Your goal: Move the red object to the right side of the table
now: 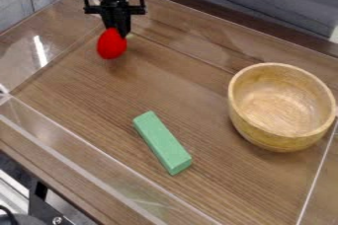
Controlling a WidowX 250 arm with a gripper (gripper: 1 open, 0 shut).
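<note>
The red object is at the upper left of the camera view, just below my gripper. The dark gripper reaches in from the top edge and is shut on the upper end of the red object. Its fingers hide that end. Whether the red object hangs clear of the table or touches it is hard to tell from this angle.
A round tan wooden bowl stands at the right. A green block lies near the front middle. Bare brown table stretches between the red object and the bowl. Some dark machinery shows at the lower left corner.
</note>
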